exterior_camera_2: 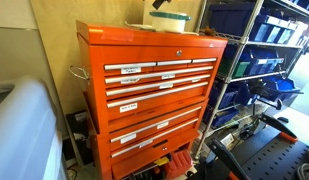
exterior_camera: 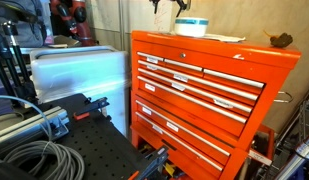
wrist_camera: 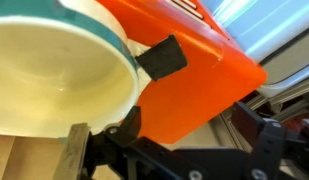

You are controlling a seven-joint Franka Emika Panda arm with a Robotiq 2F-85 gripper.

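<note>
A white bowl with a teal band (exterior_camera: 191, 27) stands on top of the red tool chest (exterior_camera: 202, 73); the wrist view shows the pale inside of the bowl (wrist_camera: 59, 75) at upper left. High above the chest, at the top edge of exterior view 1, my gripper (exterior_camera: 168, 9) is only partly in frame. In the wrist view its dark fingers (wrist_camera: 74, 150) stand wide apart at the bottom, with nothing held between them. Close to the bowl's rim there is a small black patch (wrist_camera: 162, 58) that I cannot identify.
A brown object (exterior_camera: 281, 40) sits on the chest's right end. White sheets (exterior_camera: 222, 38) lie on the top. Shelves with blue bins (exterior_camera_2: 259, 62) stand beside the chest. A black perforated table (exterior_camera: 99, 145) with a coiled cable (exterior_camera: 44, 160) is in front.
</note>
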